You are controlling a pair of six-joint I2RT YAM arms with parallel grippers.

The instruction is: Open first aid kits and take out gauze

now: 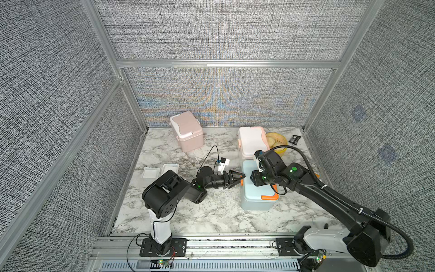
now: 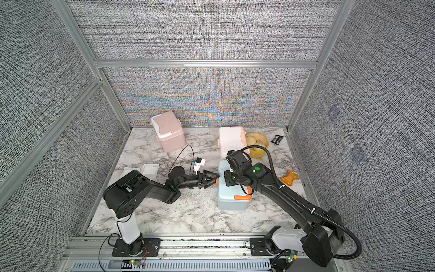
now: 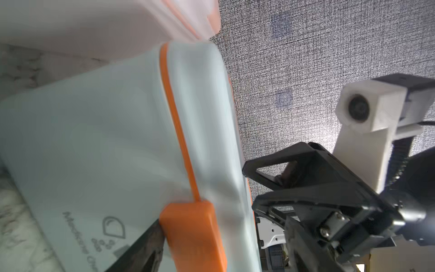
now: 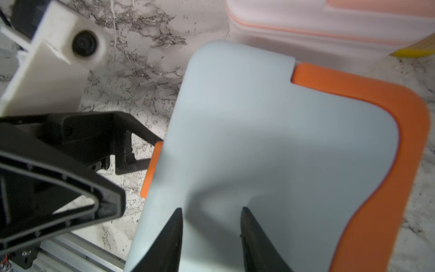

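Note:
A pale blue first aid kit [image 1: 258,205] with orange trim stands on the marble table, its lid [image 4: 271,149] closed. On its left side is an orange latch [image 3: 194,235]. My left gripper is at that latch, fingers shut with the latch between them. Over the lid hangs my right gripper, its fingers a little apart and pointing down at the lid surface. Whether they touch the lid, or anything sits between them, is unclear. No gauze shows in these views.
A pink box [image 1: 192,141] stands at the back left. Close behind the kit is a white and pink box [image 1: 250,138], beside a yellow basket [image 2: 257,153]. A black packet [image 2: 277,139] and an orange item [image 2: 289,177] lie at the right. White trays [image 2: 150,169] lie at the left.

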